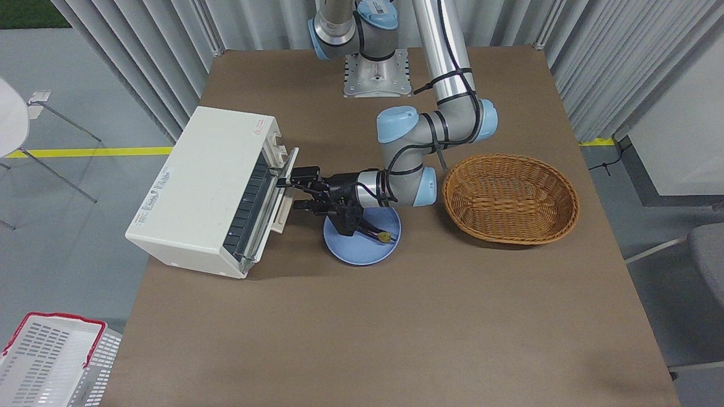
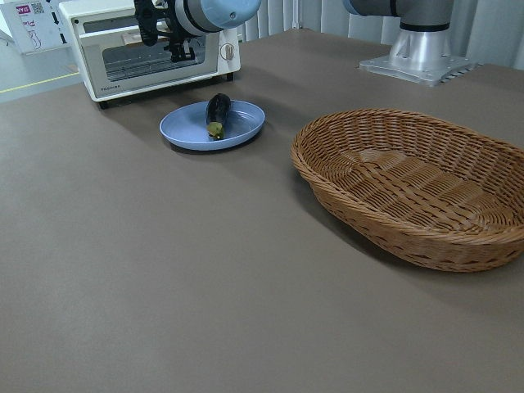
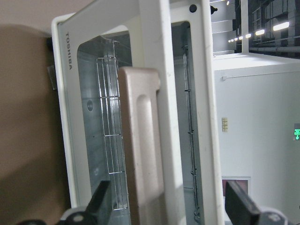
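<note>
A white toaster oven (image 1: pixel 193 183) stands at the table's left, its glass door ajar. In the wrist view the door's long handle (image 3: pixel 143 145) runs between the fingers of my gripper, which are apart on either side of it, open. In the front view my gripper is at the oven door. An eggplant (image 2: pixel 217 115) with a green stem lies on a blue plate (image 2: pixel 180 131) below and beside my gripper, partly hidden by it in the front view.
A wicker basket (image 1: pixel 509 198) sits right of the plate. The robot's base (image 1: pixel 376 79) is at the back. The front half of the table (image 1: pixel 393 325) is clear. A white plastic bin (image 1: pixel 47 359) is on the floor at lower left.
</note>
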